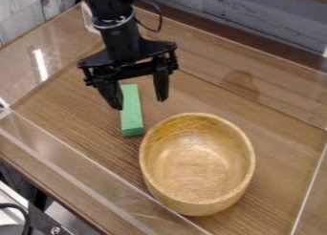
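My black gripper (128, 81) hangs in the upper middle of the view, its two fingers spread wide. A green block (132, 117) lies flat on the wooden surface just below and between the fingers, its long side running up and down in the view. Whether the fingers touch it cannot be told.
A round yellow-tan bowl (197, 164) sits at the lower right, close beside the green block. The wooden tabletop (250, 76) is clear to the right and at the left. Raised edges line the back, and cables show at the lower left.
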